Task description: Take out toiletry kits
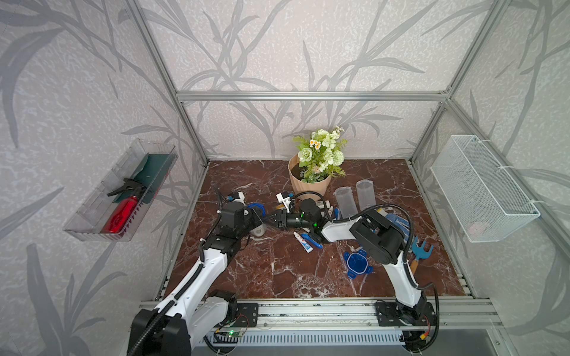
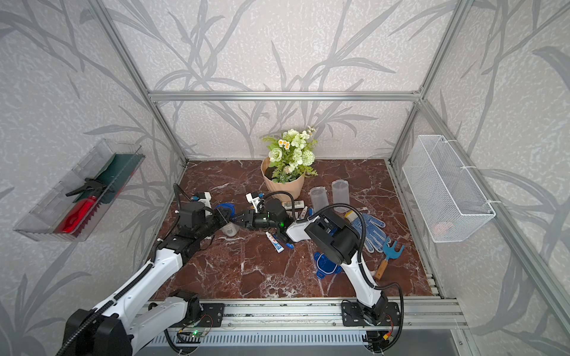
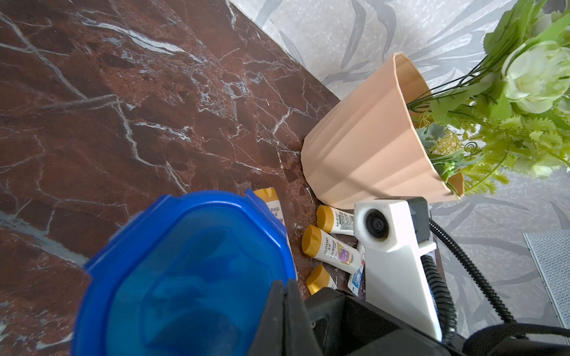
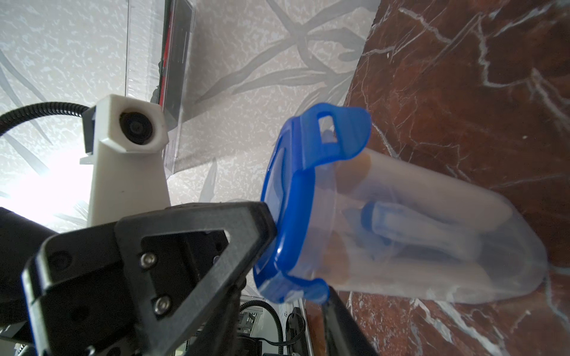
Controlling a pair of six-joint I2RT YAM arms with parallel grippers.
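Observation:
A clear container (image 4: 403,237) with a blue lid (image 4: 299,195) stands upright on the table. Through its wall shows a pale tube-like item with a blue cap (image 4: 367,216). My left gripper is shut beside the lid, nothing seen between its fingers; a dark finger (image 4: 204,219) lies against the lid's edge in the right wrist view. My right gripper is part open, its blurred fingertips spread near the lid's lower blue clasp. Both grippers meet close together at the container in the top views.
A flowerpot (image 3: 362,130) stands at the back. Several yellow-capped bottles (image 3: 332,247) lie near it. A toothpaste tube (image 1: 303,242), a separate blue lid (image 1: 357,263), empty clear cups (image 1: 365,194) and a fork tool (image 1: 421,251) occupy the table. The front centre is clear.

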